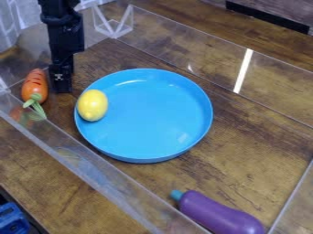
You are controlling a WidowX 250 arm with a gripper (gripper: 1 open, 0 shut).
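Note:
My black gripper (61, 77) reaches down from the top left to table level, just beside an orange toy carrot (36, 88) with a pale green top. It is open, and its fingertips are small and dark in this view. A blue plate (159, 128) lies right of it, with a yellow oval object (91, 105) on its left side.
A purple toy eggplant (221, 213) lies at the lower right, near a clear plastic wall. More clear walls edge the wooden table (244, 119). A blue object (10, 219) sits at the lower left corner. The table's right side is mostly clear.

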